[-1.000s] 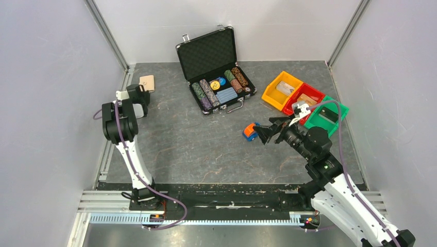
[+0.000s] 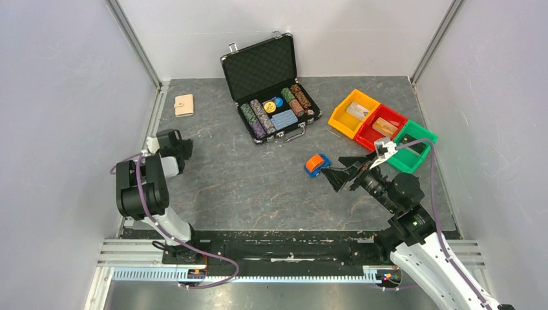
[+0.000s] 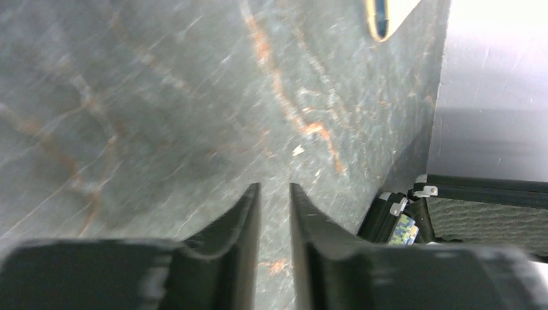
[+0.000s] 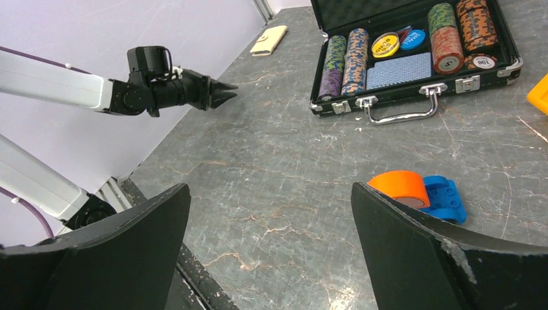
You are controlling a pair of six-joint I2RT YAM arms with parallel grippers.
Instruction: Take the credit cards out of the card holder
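The cream card holder (image 2: 184,105) lies closed at the far left of the mat; its corner (image 3: 389,11) peeks in at the top of the left wrist view. No cards show outside it there. My left gripper (image 2: 188,149) hovers nearer the front than the holder and apart from it. In the left wrist view a narrow gap separates its fingers (image 3: 223,248), and only bare mat shows between them. Over the right part of the mat, my right gripper (image 2: 334,169) stands wide open with nothing held, close to the orange and blue toy car.
An open black case (image 2: 261,72) of poker chips occupies the back middle. Yellow (image 2: 343,121), red (image 2: 371,137) and green (image 2: 420,161) bins stand at the right, each with something in it. Walls close off both sides. Mid-mat is free.
My left arm has drawn back toward the front, uncovering the whole card holder, which has stayed put. The right gripper has shifted slightly toward the right and front.
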